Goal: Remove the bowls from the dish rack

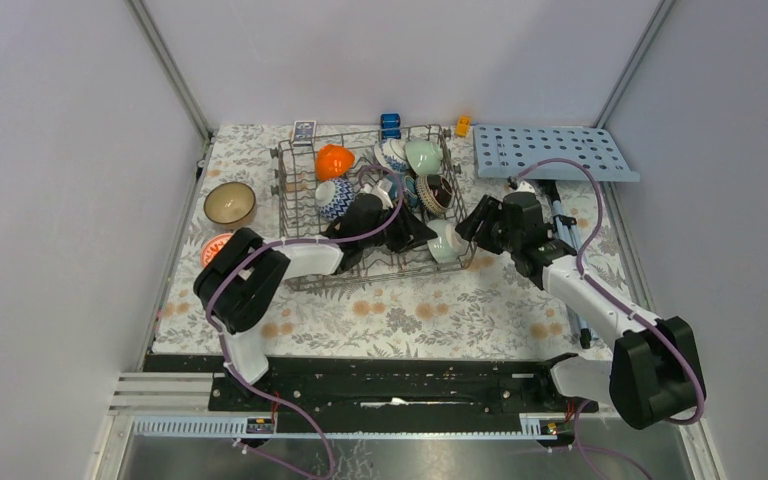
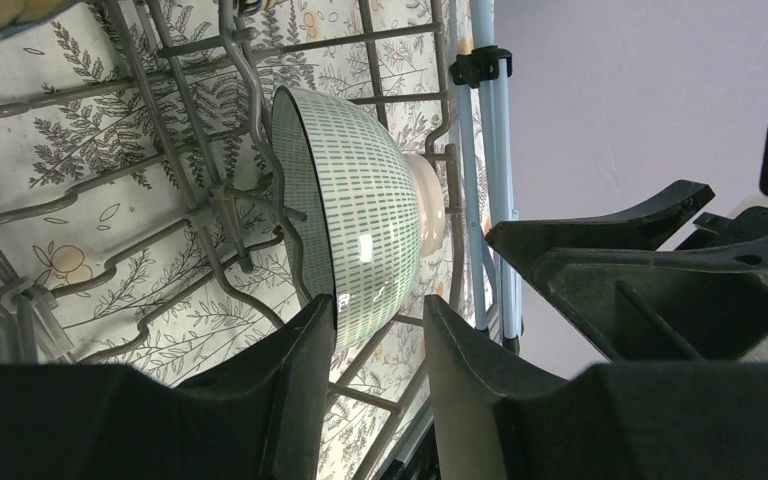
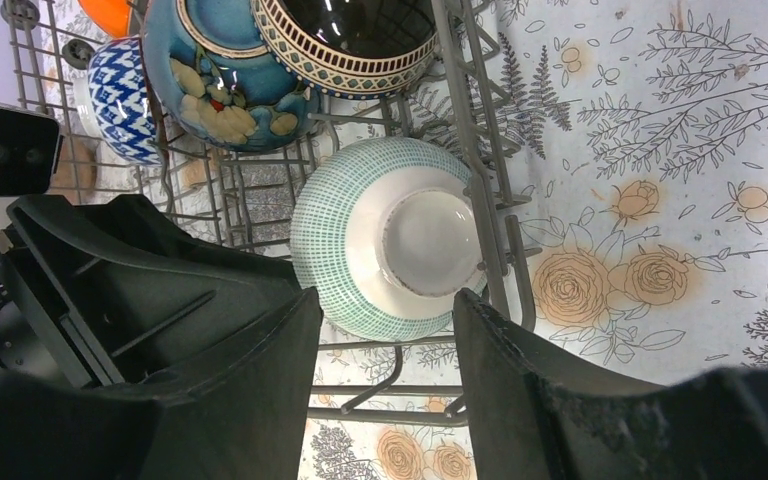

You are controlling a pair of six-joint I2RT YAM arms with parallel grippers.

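Observation:
A pale green-checked bowl (image 1: 445, 242) stands tilted on its side at the rack's front right, its white base facing right (image 3: 392, 243). My left gripper (image 1: 409, 232) is at the bowl's left; in its wrist view the near rim is beside the left fingertip, and the fingers are apart. My right gripper (image 1: 474, 221) hovers at the bowl's right, over its base, fingers apart (image 3: 385, 300). Other bowls sit in the rack: an orange bowl (image 1: 333, 160), blue-patterned bowls (image 1: 331, 196), a dark brown one (image 1: 434, 193) and a mint one (image 1: 423, 155).
The wire rack (image 1: 290, 215) fills the middle. A tan bowl (image 1: 229, 203) and an orange-red dish (image 1: 213, 243) are on the table at left. A perforated blue board (image 1: 555, 150) is at back right, with blue tubes below. Front table is clear.

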